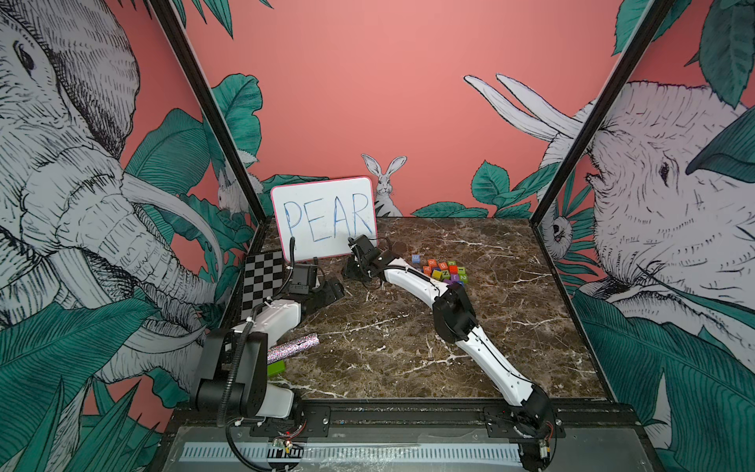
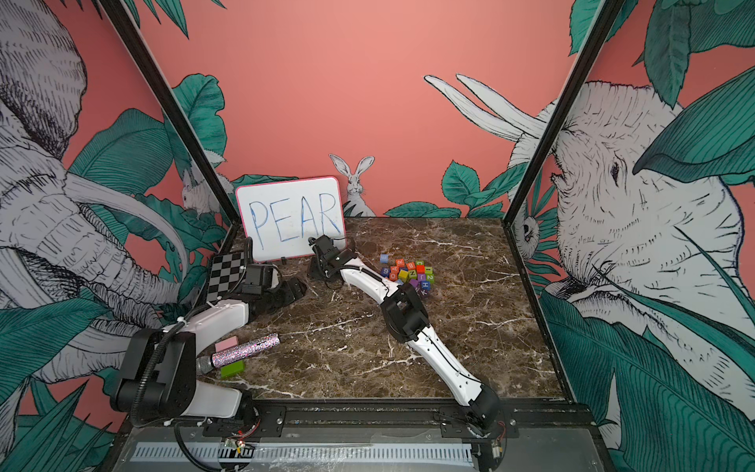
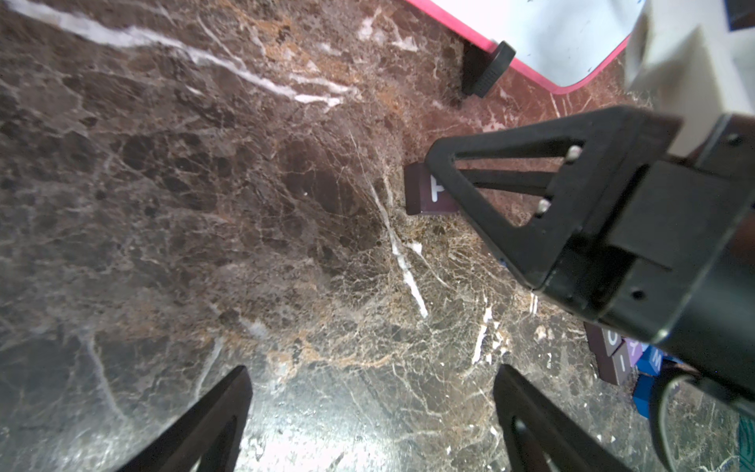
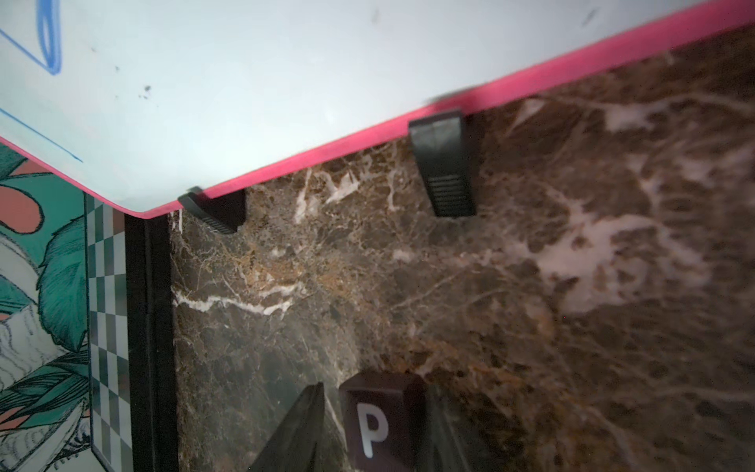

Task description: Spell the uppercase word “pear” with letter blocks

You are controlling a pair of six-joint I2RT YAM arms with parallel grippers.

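Note:
A dark block with a white P point(image 4: 383, 424) stands on the marble table in front of the whiteboard. My right gripper is around it, opened a little: a gap shows between the left finger and the block, while the right finger is close to or touching its side. The left wrist view shows the same dark block point(image 3: 415, 190) on the table, partly behind the right gripper's fingers. My left gripper stands open with bare table between its fingers. The other letter blocks point(image 2: 405, 271) sit in a colourful cluster to the right.
A whiteboard point(image 1: 324, 220) reading PEAR leans at the back left, its black feet point(image 4: 442, 169) close to the block. A checkerboard point(image 1: 262, 279) is at the left edge. A glittery tube point(image 2: 245, 349) and a green eraser-like piece point(image 2: 232, 368) lie front left. The front centre and far right are clear.

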